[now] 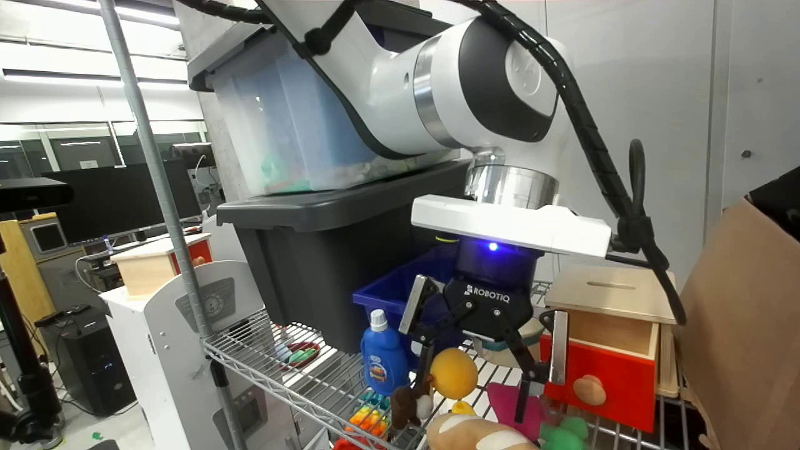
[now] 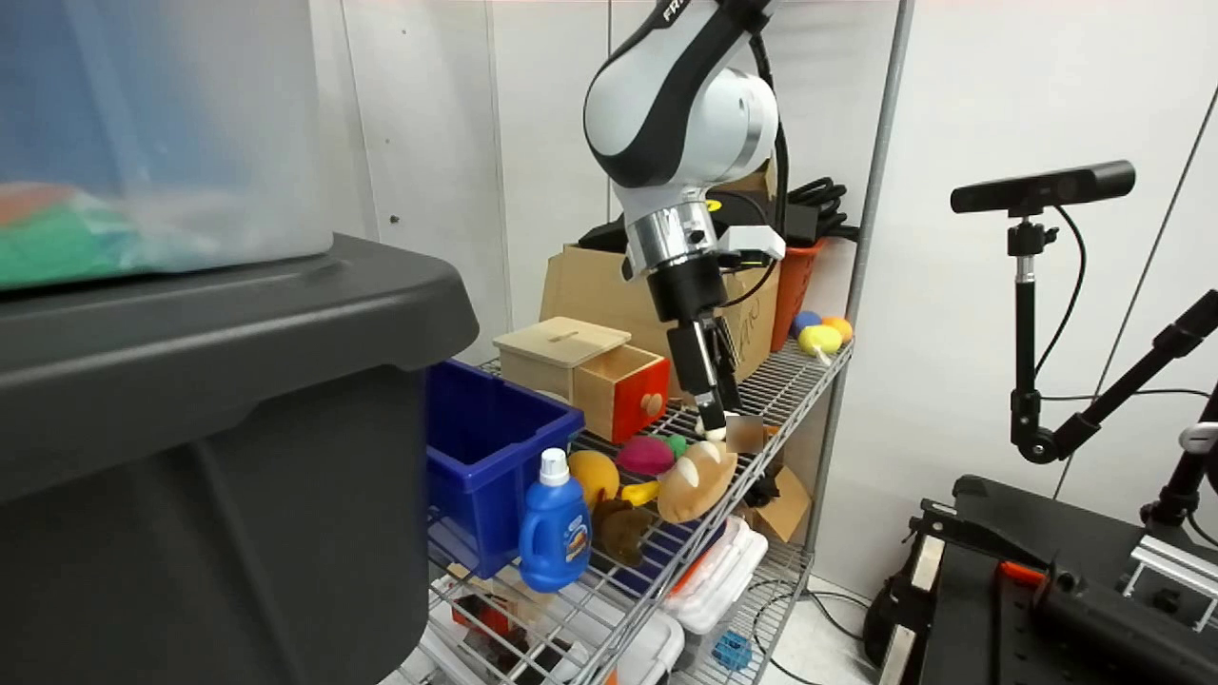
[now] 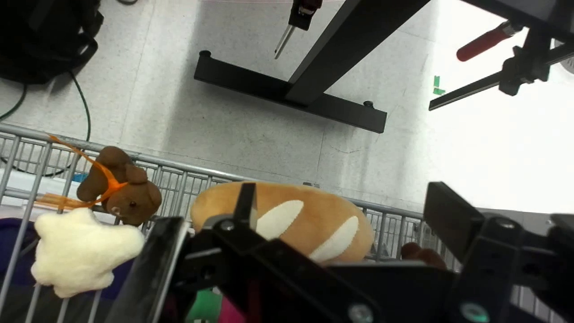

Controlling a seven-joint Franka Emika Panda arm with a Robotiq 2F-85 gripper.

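My gripper (image 1: 474, 389) points down over the wire shelf with its two fingers wide apart. It is open and grips nothing. A plush bread loaf (image 3: 309, 215), tan with pale stripes, lies near the shelf's front edge; in the wrist view it shows between and beyond the fingers. In exterior view 1 the loaf (image 1: 480, 434) is cut off by the bottom edge. An orange ball (image 1: 454, 374), a magenta toy (image 1: 510, 409) and a green toy (image 1: 564, 434) lie close by. The wooden box's red-fronted drawer (image 1: 604, 382) stands pulled out, right of the gripper.
A blue detergent bottle (image 2: 556, 525) stands before a blue bin (image 2: 491, 422). A brown plush (image 3: 123, 185) and a white plush (image 3: 83, 250) lie left of the loaf. A large cardboard box (image 1: 739, 330) bounds the right; a dark grey tote (image 1: 315, 277) the left.
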